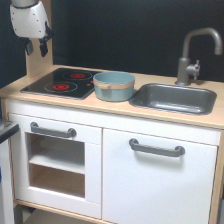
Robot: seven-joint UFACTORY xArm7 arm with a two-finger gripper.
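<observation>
My gripper (pixel 38 47) is at the top left, a white arm end with dark fingers, above and left of the black hob (pixel 55 78). Whether it is open or shut is hard to tell. A teal pot (pixel 115 92) with a pale rim stands on the counter between the hob and the sink (pixel 170 96).
A curved tap (pixel 185 70) rises behind the sink. The wooden counter (pixel 205 118) tops white cabinets: an open niche (pixel 60 175) at left, a handled door (pixel 155 190) at right. A grey-edged item (pixel 5 130) stands at the left edge.
</observation>
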